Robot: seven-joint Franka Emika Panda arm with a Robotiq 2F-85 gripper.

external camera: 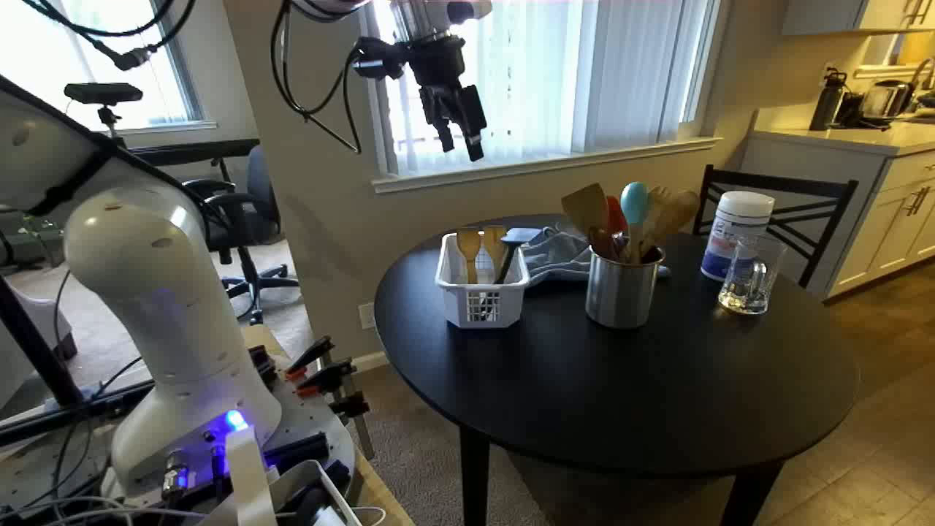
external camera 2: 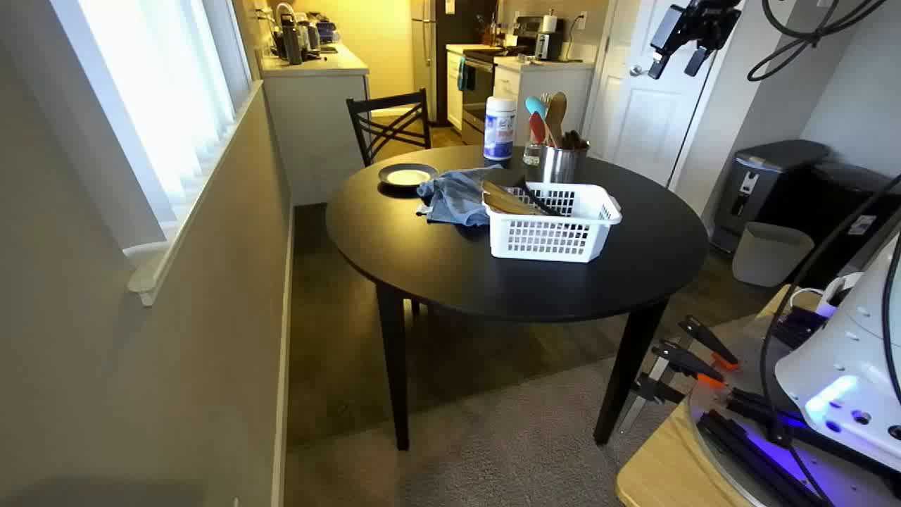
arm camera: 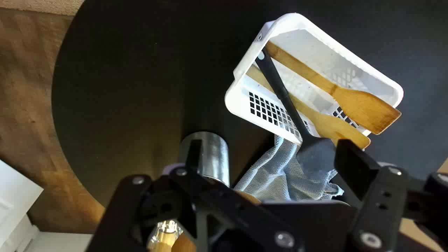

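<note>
High above the round black table, my gripper (external camera: 462,153) hangs open and empty; exterior view 2 shows its fingers apart, too. Below stands a white plastic basket (external camera: 484,302). In the wrist view it holds two wooden spatulas, one of them the wider spatula (arm camera: 365,107), plus a black spatula (arm camera: 282,90) whose blade sticks out past the rim. Beside it is a steel canister (external camera: 620,289) packed with utensils, among them a light-blue spoon (external camera: 633,203) and a red utensil (external camera 2: 537,127). A blue-grey cloth (external camera 2: 460,198) lies crumpled on the table near the basket.
A white wipes tub (external camera: 738,229) and a clear glass mug (external camera: 751,276) stand on the table's far right in exterior view 1. A small dark-rimmed plate (external camera 2: 407,174) lies past the cloth. The front of the tabletop (external camera: 666,394) is bare.
</note>
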